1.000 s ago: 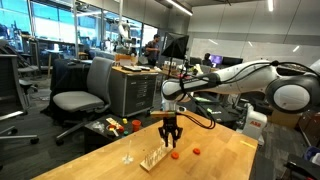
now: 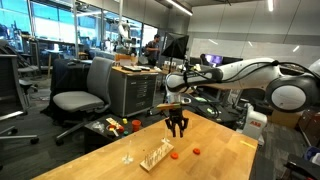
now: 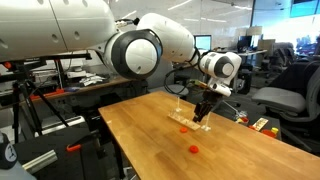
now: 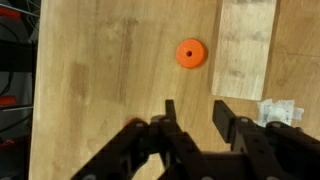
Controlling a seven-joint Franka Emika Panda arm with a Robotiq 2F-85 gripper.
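Note:
My gripper point(image 2: 177, 133) hangs over the wooden table beside a pale wooden rack point(image 2: 155, 157) with upright pegs. In the wrist view its two dark fingertips stand apart, with table surface seen between them; whether anything is pinched there cannot be made out. An orange-red disc point(image 4: 191, 53) lies on the table just left of the wooden rack point(image 4: 243, 50). A second disc point(image 4: 135, 122) is partly hidden by the left finger. Both discs also show in exterior view 2, the nearer disc point(image 3: 194, 149) clear of the rack and the other disc point(image 3: 183, 129) close to it.
A clear object point(image 4: 280, 112) lies near the rack's end. Red cups point(image 2: 136, 125) and other small items sit near the table's far edge. Office chairs point(image 2: 85, 100) stand beyond it. Much of the table point(image 3: 150, 125) is bare.
My gripper has shifted slightly right and up in exterior view 1, away from the rack. The rack and discs have stayed in place.

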